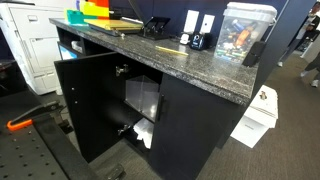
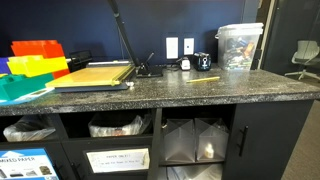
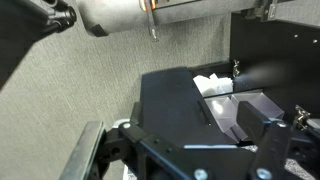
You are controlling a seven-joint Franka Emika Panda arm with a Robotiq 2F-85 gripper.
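Observation:
My gripper stands open in the wrist view, its fingers spread wide with nothing between them. Beyond it is the black cabinet (image 3: 180,95), seen from above. One cabinet door (image 1: 90,105) is swung wide open; beside it, a closed black panel (image 1: 185,125) with a dark handle faces out. Inside the opening are clear bins (image 1: 142,95) and something white, perhaps a bag (image 1: 144,131). The gripper is outside both exterior views.
On the speckled counter (image 2: 150,97) are colored blocks (image 2: 35,65), a paper cutter (image 2: 95,76), a yellow pencil-like item (image 2: 203,80), a dark pencil sharpener (image 2: 203,61) and a clear tub (image 2: 237,48). A white box (image 1: 257,115) stands beyond the cabinet. Carpet (image 1: 215,160) in front is clear.

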